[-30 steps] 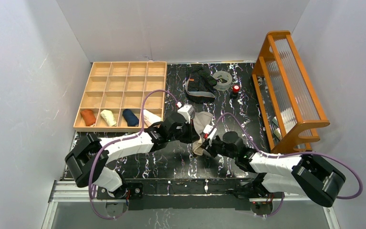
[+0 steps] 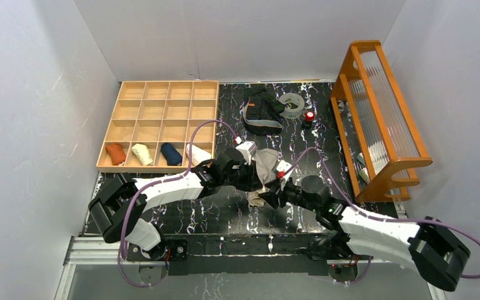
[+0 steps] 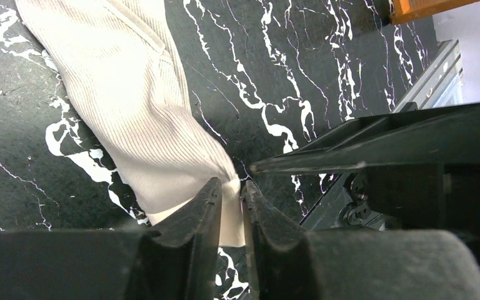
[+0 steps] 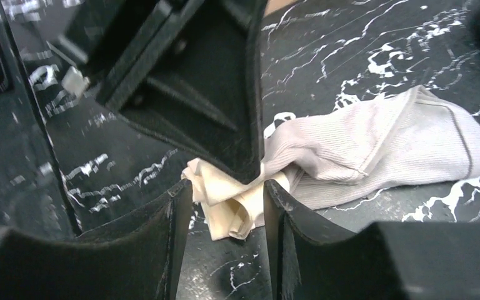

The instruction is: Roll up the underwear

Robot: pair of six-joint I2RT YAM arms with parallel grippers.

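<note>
The beige ribbed underwear [image 2: 266, 164] lies folded into a long strip on the dark marbled table, its near end bunched up. In the left wrist view the cloth [image 3: 144, 119] runs down to my left gripper, whose fingertips stand a little apart with fabric in the gap; whether they pinch it is unclear. My right gripper is open, with the bunched pale end of the underwear [image 4: 240, 215] showing beyond its spread fingers. A black finger of the left gripper covers part of that end in the right wrist view.
A wooden divided box [image 2: 120, 130] stands at left, with several rolled cloths in its front row. Farther back are a dark striped garment [image 2: 262, 111], a clear tape roll [image 2: 292, 103] and a red-topped bottle [image 2: 308, 119]. An orange wooden rack [image 2: 397, 119] stands at right.
My right gripper has shifted slightly to the right and its arm has swung outward and nearer the front. The left arm has barely moved. More of the cloth's near end now shows.
</note>
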